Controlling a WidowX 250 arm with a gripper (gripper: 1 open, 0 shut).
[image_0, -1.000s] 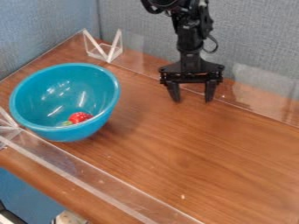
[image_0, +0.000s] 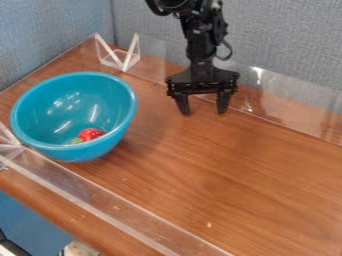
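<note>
My black gripper (image_0: 203, 100) hangs over the back middle of the wooden table, open, its two fingers pointing down with nothing visible between them. To its left and nearer stands a large blue bowl (image_0: 112, 105) holding a small red object (image_0: 90, 134) near its right side, apart from the gripper.
Clear low walls (image_0: 287, 94) edge the table at back and front left, with white triangular brackets (image_0: 118, 55) at the left corners. The middle and right of the table (image_0: 241, 180) are bare. Grey padded walls stand behind.
My gripper has shifted left, toward the bowl's side of the table. The bowl and red object look unmoved.
</note>
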